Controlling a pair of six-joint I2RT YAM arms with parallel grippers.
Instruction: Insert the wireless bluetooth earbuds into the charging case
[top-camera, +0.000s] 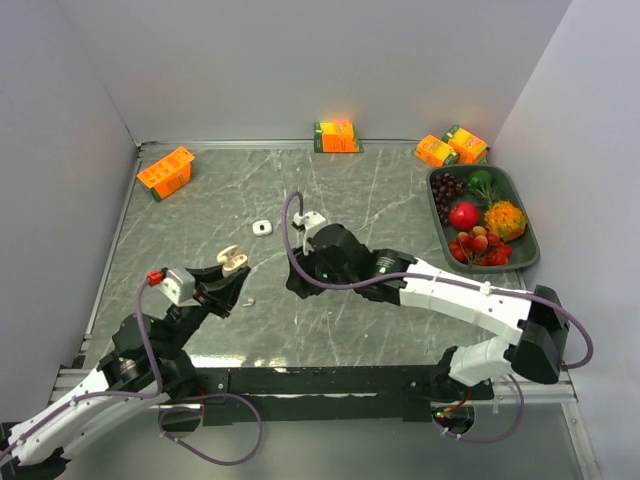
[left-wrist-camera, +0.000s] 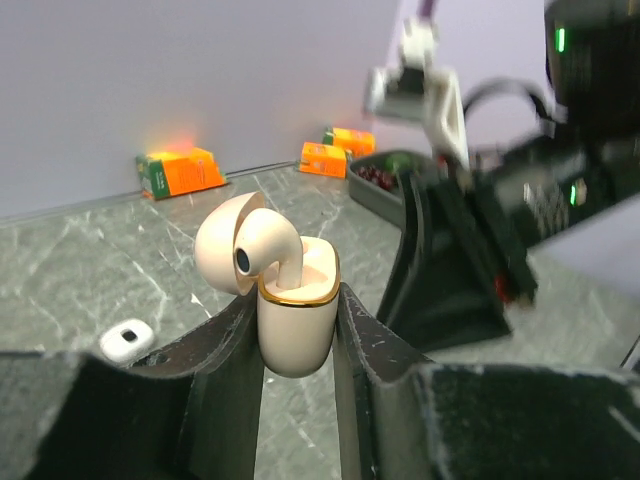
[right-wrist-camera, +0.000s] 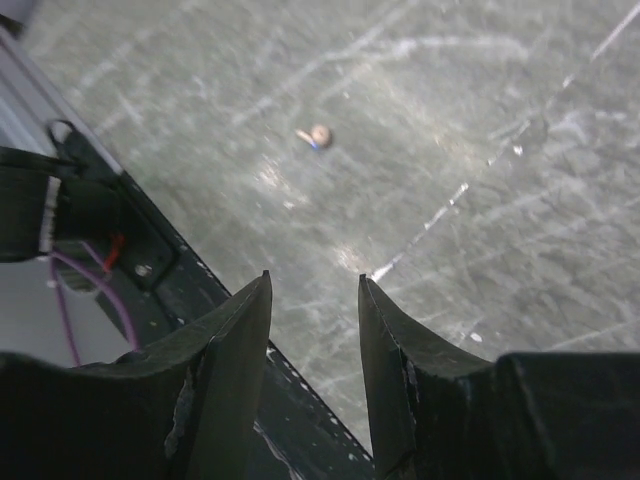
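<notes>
A cream charging case (left-wrist-camera: 297, 322), its lid open and an earbud seated upright in it, is held up by my left gripper (top-camera: 228, 281), shut on it. My right gripper (top-camera: 298, 270) is apart from the case, to its right, pointing down over the table; its fingers stand part open with nothing visible between them in the right wrist view. A small loose earbud (right-wrist-camera: 320, 136) lies on the marble table, also seen as a small piece (top-camera: 250, 302) in the top view.
A small white square object (top-camera: 262, 228) lies mid-table. Orange boxes (top-camera: 167, 173) stand along the back and left, and a tray of fruit (top-camera: 436, 208) at the right. The middle of the marble table is mostly clear.
</notes>
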